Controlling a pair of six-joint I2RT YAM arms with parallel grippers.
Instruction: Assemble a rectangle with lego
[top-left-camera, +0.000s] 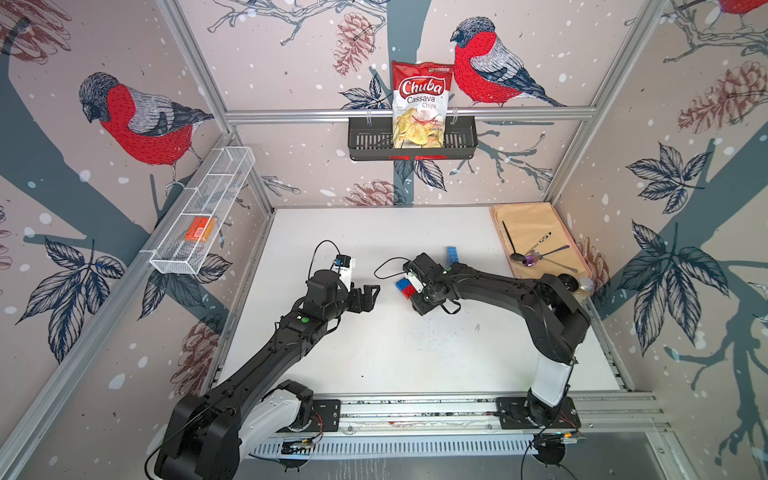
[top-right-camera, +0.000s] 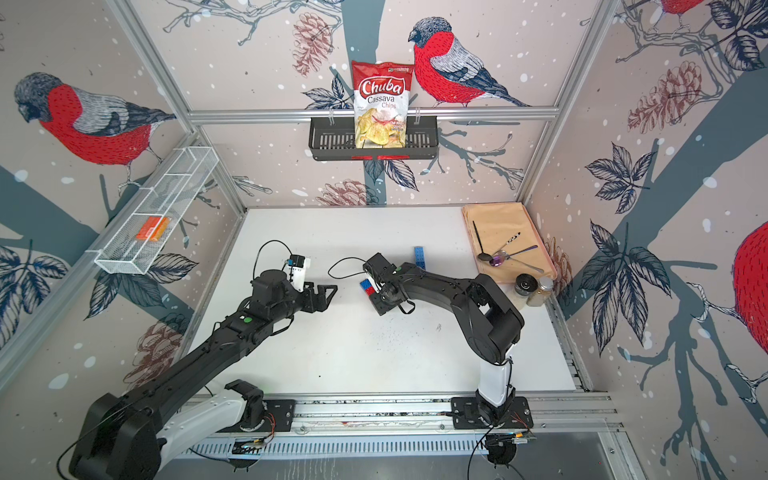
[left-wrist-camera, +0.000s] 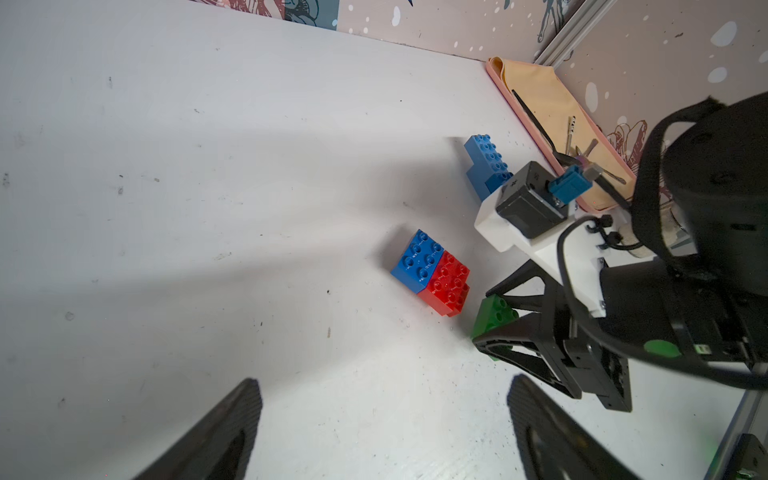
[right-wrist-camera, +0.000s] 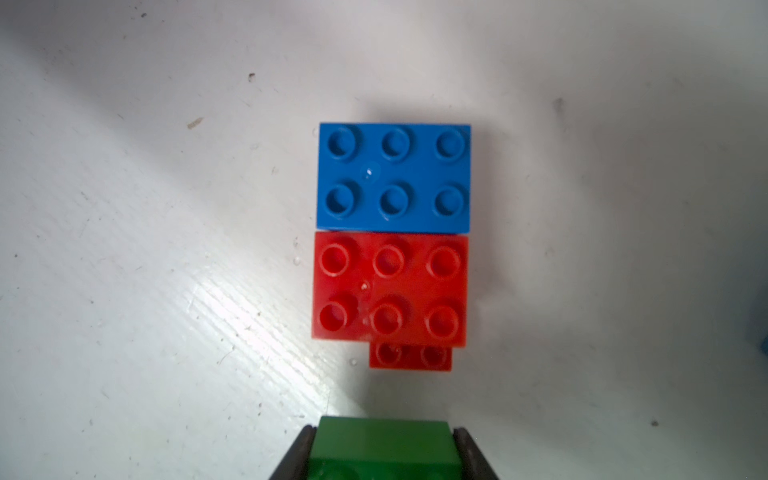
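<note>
A blue brick (right-wrist-camera: 393, 172) and a red brick (right-wrist-camera: 389, 288) lie side by side on the table, with a narrower red piece showing under the red one's near end. My right gripper is just beyond that end, its fingers around a green brick (right-wrist-camera: 381, 444) at table height. A separate blue brick piece (left-wrist-camera: 486, 164) lies farther right. My left gripper (top-left-camera: 368, 297) stands open and empty to the left of the bricks, its fingers blurred at the bottom of its wrist view.
A folded beige cloth (top-right-camera: 500, 224) with utensils is at the back right, jars (top-right-camera: 541, 292) beside it. A white wire shelf (top-left-camera: 200, 212) hangs on the left. The back and front of the table are mostly clear.
</note>
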